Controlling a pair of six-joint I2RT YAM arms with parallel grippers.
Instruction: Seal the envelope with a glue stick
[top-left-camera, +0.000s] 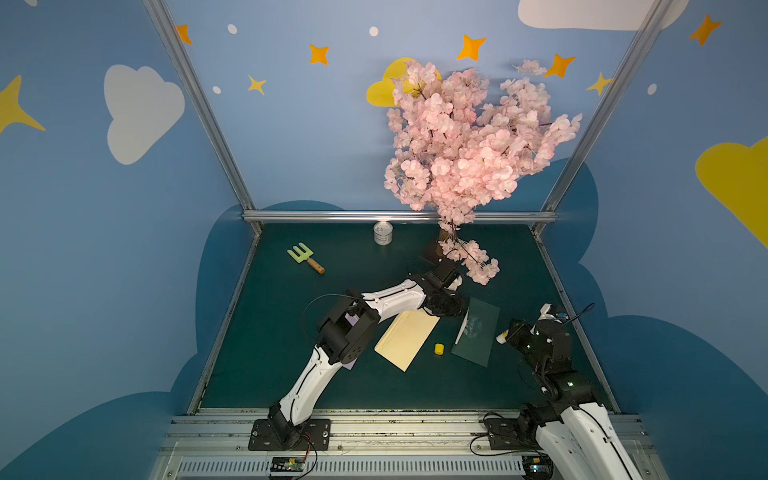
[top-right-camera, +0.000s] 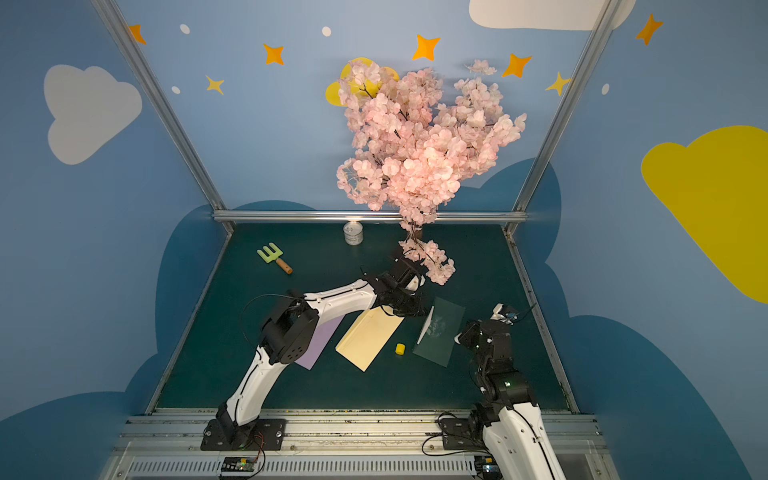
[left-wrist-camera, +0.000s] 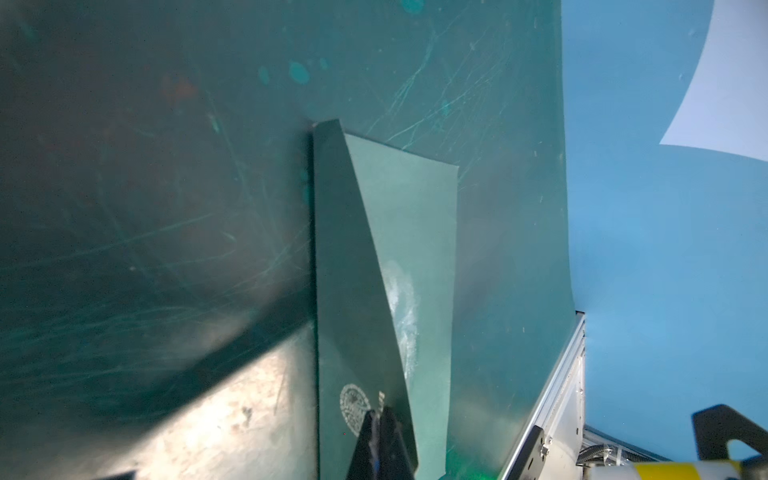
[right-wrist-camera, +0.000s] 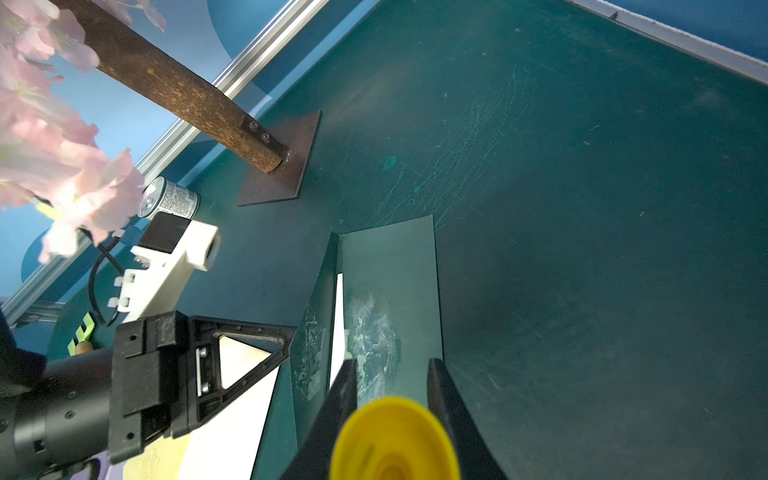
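Observation:
The dark green envelope (top-left-camera: 482, 340) lies on the table, its flap (right-wrist-camera: 310, 352) standing partly raised along the left side. Whitish glue smears (right-wrist-camera: 372, 340) show on the envelope's body and on the flap's inner face, with a white strip (right-wrist-camera: 339, 320) between them. At the flap's outer side is my left gripper, shut, its tips against or very near the flap; nothing shows between them. To the envelope's right, my right gripper (top-left-camera: 510, 333) is shut on the glue stick (right-wrist-camera: 396, 448), whose yellow round end faces the right wrist camera. A small yellow cap (top-left-camera: 439, 349) lies left of the envelope.
A cream envelope (top-left-camera: 406, 340) and a purple one (top-right-camera: 321, 340) lie further left, partly under the left arm. Behind stand a tin can (top-left-camera: 383, 233) and the blossom tree's base plate (right-wrist-camera: 280, 164). A toy fork (top-left-camera: 305, 257) lies back left.

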